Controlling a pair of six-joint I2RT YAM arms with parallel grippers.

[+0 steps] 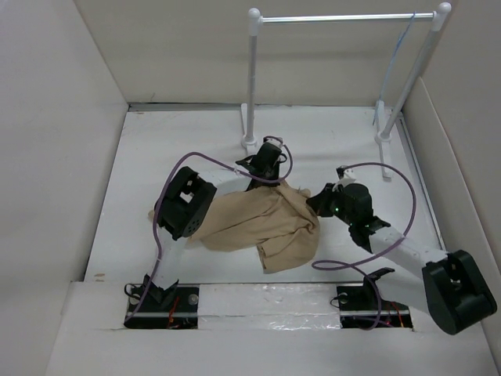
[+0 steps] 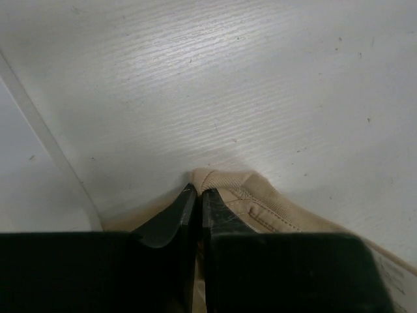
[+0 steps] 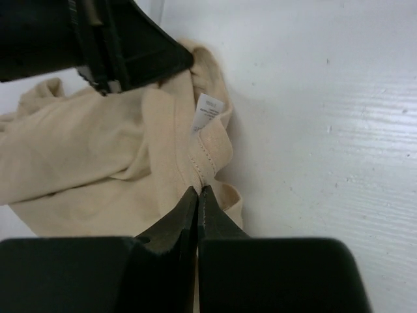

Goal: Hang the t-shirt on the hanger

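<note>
The tan t shirt [image 1: 243, 219] lies bunched on the white floor of the workspace. My left gripper is shut on a folded edge of it with a seam, at the shirt's back in the top view. My right gripper is shut on a stitched fold at the shirt's right side, beside a white label [image 3: 205, 109]. A thin light-blue item [image 1: 388, 66], possibly the hanger, dangles at the rail's right end; its shape is unclear.
A white rack with a top rail [image 1: 344, 17] stands at the back on two feet. Walls [image 1: 70, 157] enclose the sides and back. Clear floor lies left of the shirt and between the rack's feet.
</note>
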